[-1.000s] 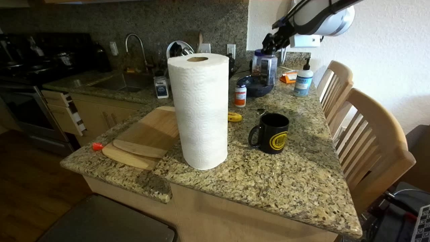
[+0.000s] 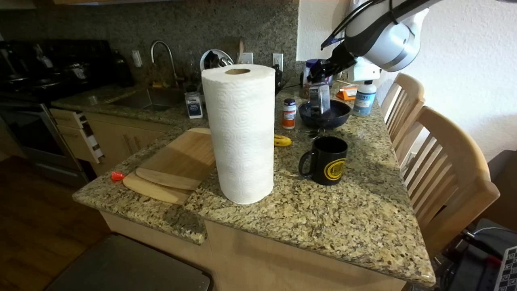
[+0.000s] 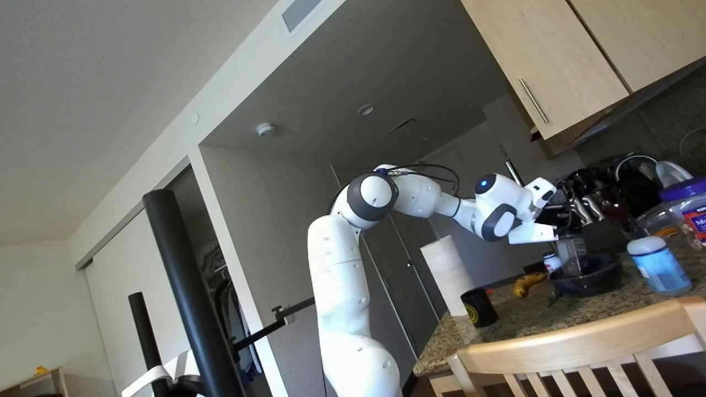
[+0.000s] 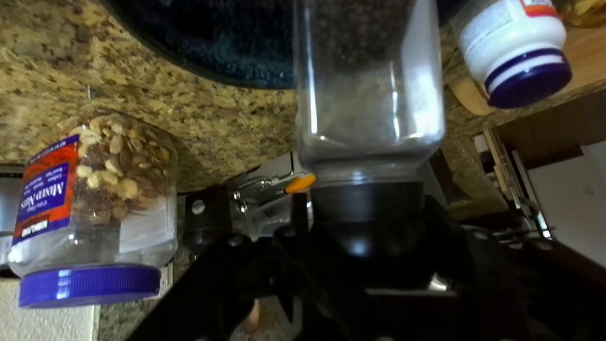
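A clear square-sided container (image 4: pixel 369 108) with a black lid (image 4: pixel 363 201) is held by my gripper (image 2: pixel 318 80), shut on the lid end. In exterior view 1 the container stands upright, its lower part inside the dark blue bowl (image 2: pixel 340 116). Whether it touches the bowl's bottom is hidden. Dark stuff shows through the container's far end in the wrist view, though I cannot tell if that is its contents or the bowl (image 4: pixel 227 48) behind.
A white pill bottle (image 2: pixel 288 115) is left of the bowl, and a soap bottle (image 2: pixel 364 98) right of it. Behind stands a nut jar (image 4: pixel 108 187). Nearer are a banana (image 2: pixel 282 140), a black mug (image 2: pixel 329 162) and a paper towel roll (image 2: pixel 240 136). The front right counter is clear.
The bowl has shifted right and toward the camera in exterior view 1. My gripper and the container have come slightly left and lower.
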